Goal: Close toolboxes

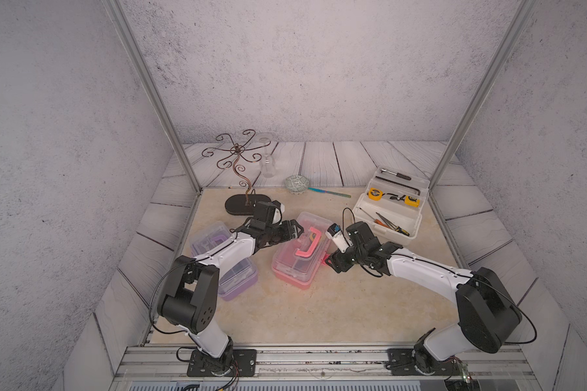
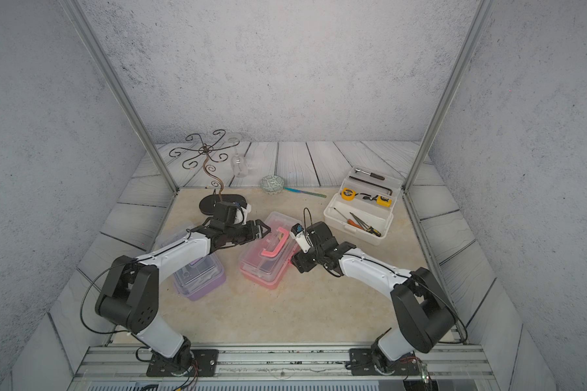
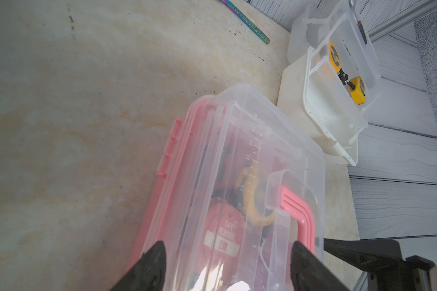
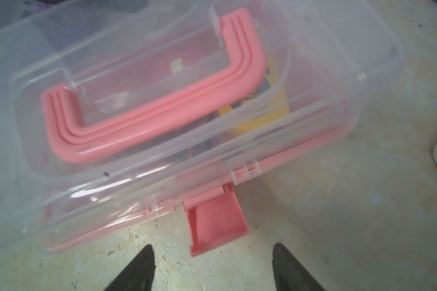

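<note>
The pink toolbox (image 1: 292, 266) has its clear lid down, and its pink handle (image 4: 165, 123) lies on top. On its right side the pink latch (image 4: 217, 220) sticks outward from the lid edge. My right gripper faces that latch with its fingers apart and nothing between them. At the box's hinge side my left gripper is over the lid, fingers apart. To the left a purple toolbox (image 1: 239, 281) has its lid down, partly hidden by my left arm. The white toolbox (image 1: 401, 228) at the right back stands open, with tools inside.
A metal stand with a black base (image 1: 236, 205) is behind my left arm. A glass bowl (image 1: 296, 183) and a blue-green stick (image 1: 330, 192) lie at the back edge. The table front is clear.
</note>
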